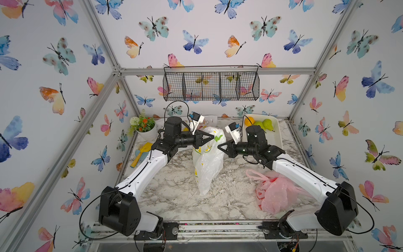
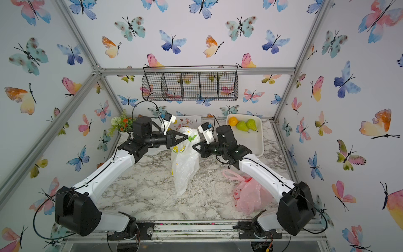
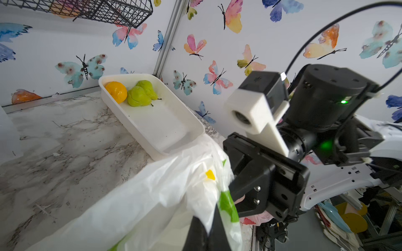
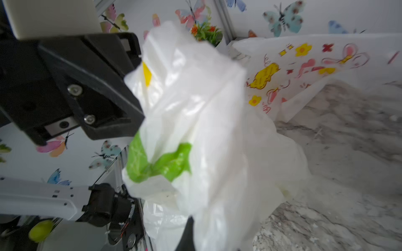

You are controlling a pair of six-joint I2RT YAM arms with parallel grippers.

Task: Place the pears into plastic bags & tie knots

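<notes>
A white plastic bag [image 1: 208,166] with green and yellow print hangs upright between my two grippers above the middle of the table, its bottom low. My left gripper [image 1: 213,136] is shut at the bag's top from the left; in the left wrist view, white film runs down between its fingers. Slightly lower and to the right, my right gripper [image 1: 220,147] is shut on the bag's gathered side. Crumpled plastic hides most of its fingers in the right wrist view. Two green pears [image 3: 138,96] lie in a white tray [image 3: 182,121]. The bag's contents are hidden.
A pink plastic bag [image 1: 275,195] sits at the front right beneath my right arm. Another printed white bag [image 4: 293,79] lies flat at the back. An orange [image 3: 116,92] shares the tray. A potted plant [image 1: 147,130] stands back left; the front middle is clear.
</notes>
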